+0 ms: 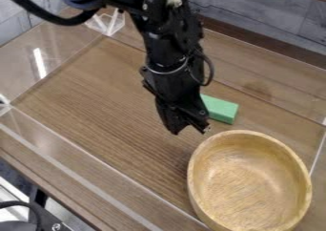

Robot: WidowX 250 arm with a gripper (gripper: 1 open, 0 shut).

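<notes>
The black gripper (182,118) points down over the middle of the wooden table (90,111), shut, with nothing visible between its fingers. Just right of it a small green block (222,110) lies on the table, partly behind the arm. A round tan bowl (249,187) sits at the front right, just below and right of the gripper's tips.
The table is clear to the left of the arm. Grey wooden walls edge the back, with a wooden ledge at the top right. Cables show at the bottom left beyond the table's front edge.
</notes>
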